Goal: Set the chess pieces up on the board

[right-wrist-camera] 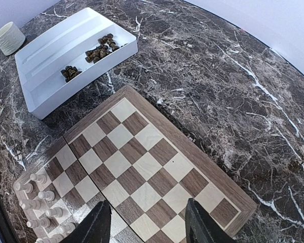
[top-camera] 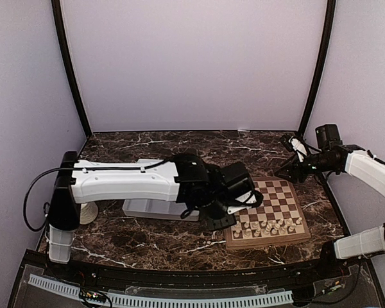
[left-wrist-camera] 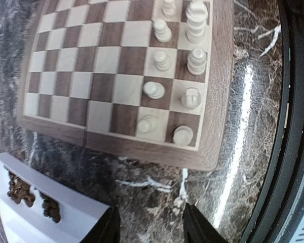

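Observation:
The chessboard [top-camera: 273,199] holds several white pieces along its near side, such as the rook [left-wrist-camera: 182,135]. Dark pieces [right-wrist-camera: 71,72] lie in the white tray [right-wrist-camera: 33,96]. My left gripper hangs open and empty over the table beside the board and tray, its arm hiding part of the tray in the top view. My right gripper, at the board's right in the top view, is above the board with its fingers apart and nothing seen between them.
A white cup [right-wrist-camera: 9,38] stands left of the tray. The marble table [right-wrist-camera: 218,66] is clear behind the board. Walls border the table at the sides and back.

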